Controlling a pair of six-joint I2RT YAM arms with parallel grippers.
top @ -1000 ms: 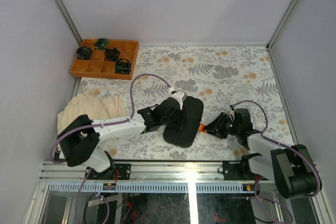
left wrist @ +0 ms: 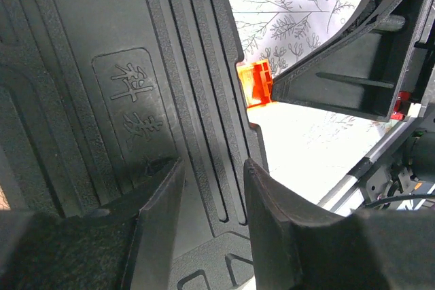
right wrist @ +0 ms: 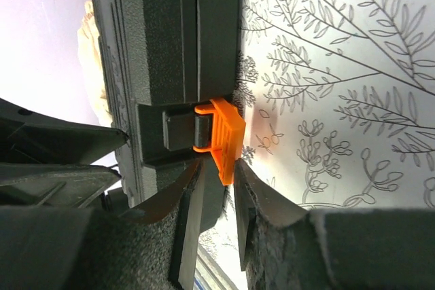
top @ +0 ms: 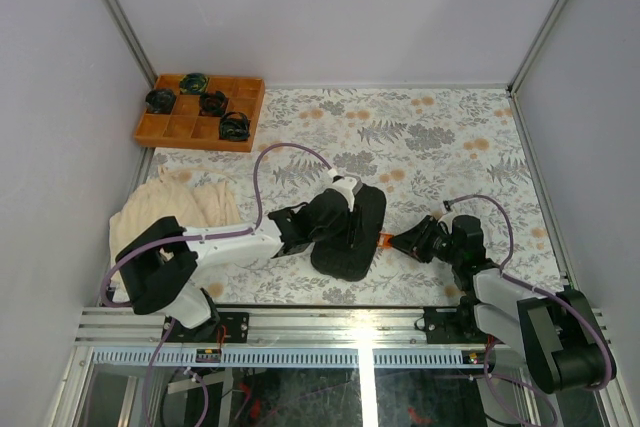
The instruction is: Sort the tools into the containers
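A black tool case [top: 345, 259] lies closed on the cloth, lengthwise toward the front. My left gripper points down onto its lid. Its fingers stand a little apart, with the ridged lid showing between the tips; whether they grip any of it is not clear. On the case's right side is an orange latch [right wrist: 226, 134]. At its lower edge, the right gripper is partly open, its tips on either side of the latch's lower corner. The left wrist view shows the right gripper's finger [left wrist: 340, 73] touching or almost touching the latch [left wrist: 257, 84].
An orange compartment tray [top: 180, 127] with several dark coiled bundles stands at the back left. A beige cloth [top: 165, 212] lies bunched at the left. The patterned table [top: 420, 137] is clear at the back and right.
My left gripper has shifted slightly to the right over the lid. The right arm has moved slightly, its gripper staying by the latch. The case looks unmoved.
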